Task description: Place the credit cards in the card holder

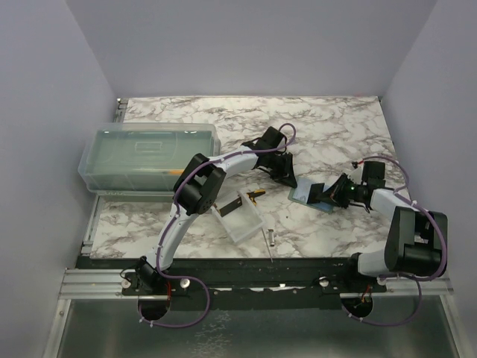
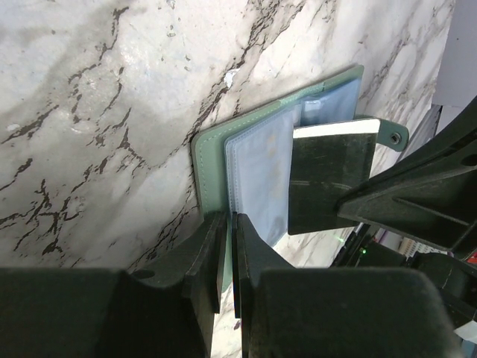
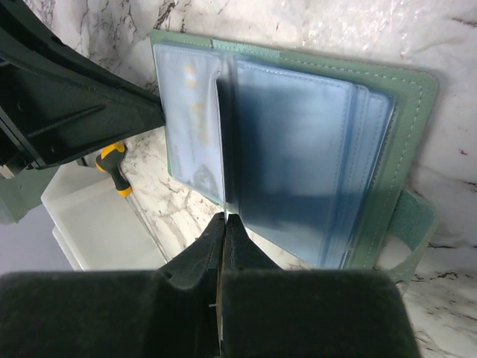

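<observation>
The card holder (image 1: 301, 191), green with clear bluish sleeves, lies open on the marble table. My left gripper is shut at the edge of its sleeve page, with that edge between the fingers. A black credit card (image 2: 328, 175) with a white stripe is pinched in my right gripper (image 1: 333, 196), which is shut on it. The card stands over the sleeves; in the right wrist view it shows edge-on as a thin line above my right gripper. Whether its lower edge is inside a sleeve I cannot tell.
Left of the holder stands a white open box (image 1: 242, 222) with a dark item on its rim. Beside it lies a yellow-black screwdriver (image 3: 113, 168). A large teal-lidded bin (image 1: 145, 160) fills the far left. The table behind the holder is clear.
</observation>
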